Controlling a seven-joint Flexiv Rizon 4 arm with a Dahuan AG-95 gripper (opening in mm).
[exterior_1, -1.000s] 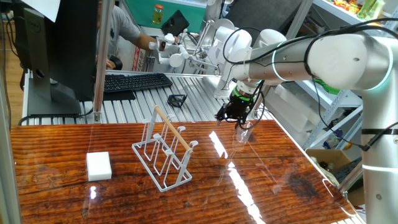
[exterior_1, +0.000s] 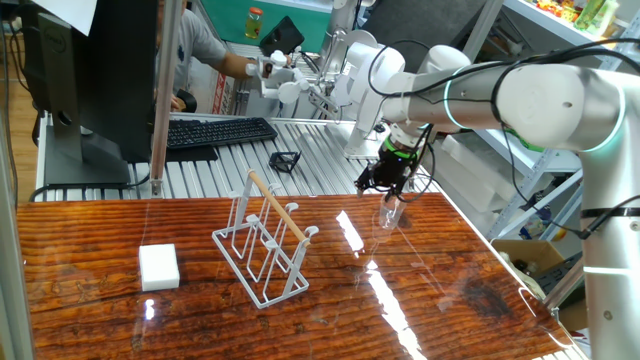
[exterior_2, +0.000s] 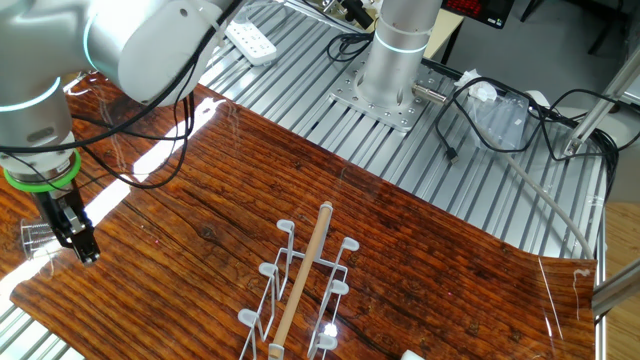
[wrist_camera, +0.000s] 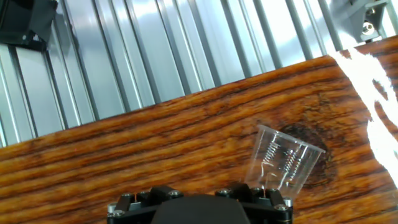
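A clear ribbed cup (wrist_camera: 285, 163) is on the wooden table near its far edge, ahead of the right finger in the wrist view. In exterior view 1 the same cup (exterior_1: 391, 212) shows just below and right of my gripper (exterior_1: 372, 184). From the other side, the gripper (exterior_2: 82, 245) points down close beside the cup (exterior_2: 36, 240). My gripper is open, its two fingers apart at the bottom edge of the wrist view, and no object shows between them. The fingertips are partly hidden by the gripper's dark body.
A white drying rack (exterior_1: 262, 262) with a wooden bar and several prongs stands mid-table, its prongs empty. A white block (exterior_1: 158, 267) sits to its left. Past the table edge are a keyboard (exterior_1: 220, 132) and a monitor. The table's front right is bare.
My gripper has shifted slightly right and up in exterior view 1. The cup, rack and white block look unmoved.
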